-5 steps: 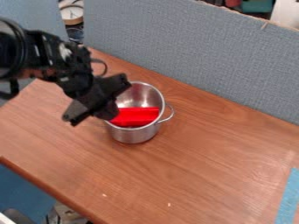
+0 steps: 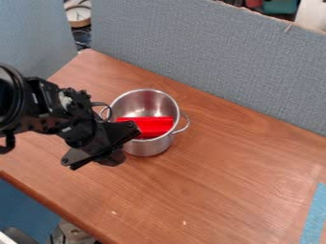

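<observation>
A steel pot (image 2: 159,103) with wire handles stands on the wooden table, holding a red object (image 2: 151,125) that lies across its inside. My black gripper (image 2: 79,160) is low over the table at the pot's front left, its body covering part of the pot's left side. It appears shut, with nothing visible between its fingers, though the tips are dark and small.
The wooden table (image 2: 230,181) is clear to the right and front of the pot. Grey padded walls (image 2: 204,57) border it at the back and left. A blue tape strip (image 2: 314,214) lies at the right edge.
My gripper has moved down toward the front of the table, from beside the pot's upper left to its lower left. The pot and red object look unmoved.
</observation>
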